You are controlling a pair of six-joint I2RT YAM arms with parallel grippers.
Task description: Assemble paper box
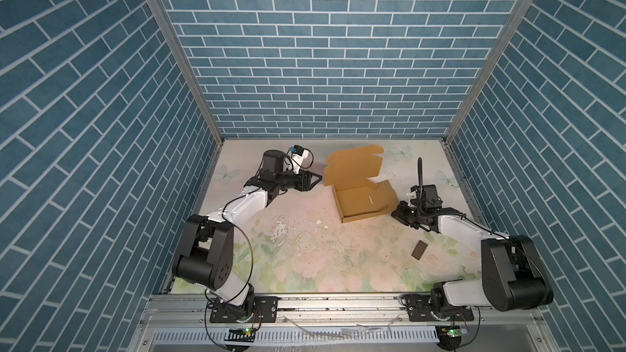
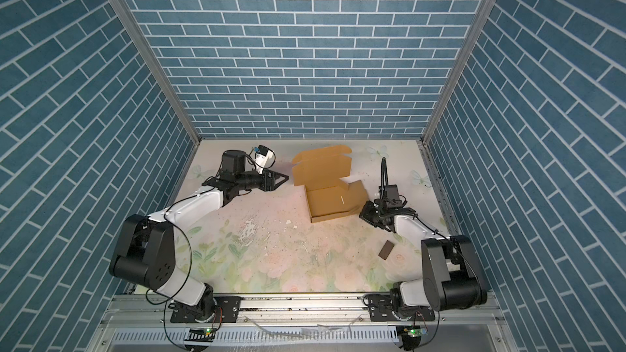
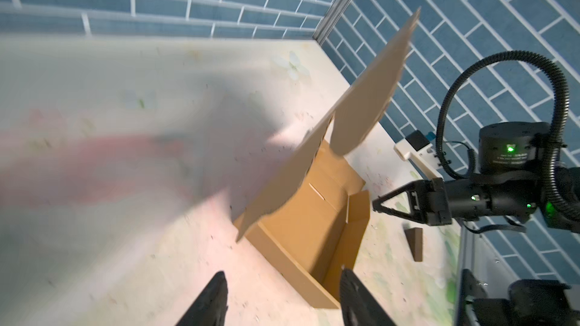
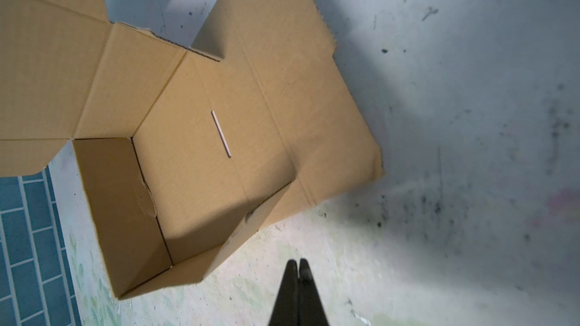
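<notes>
A brown cardboard box (image 1: 358, 202) lies partly folded on the table, its lid panel (image 1: 354, 164) raised at the back. Its left wall (image 4: 124, 217) and front wall (image 4: 241, 238) stand up, while the right side flap (image 4: 320, 114) is unfolded outward. A narrow slot shows in the floor of the box. Left of the lid, apart from the cardboard, my left gripper is open with nothing between its fingers. Just off the front right corner of the box is my right gripper, its tips together and nothing showing between them.
A small dark brown block (image 1: 419, 249) lies on the table in front of the right arm. The flowered table (image 1: 313, 267) is clear in front of the box, apart from small scraps and worn patches. Brick-patterned walls enclose the back and sides.
</notes>
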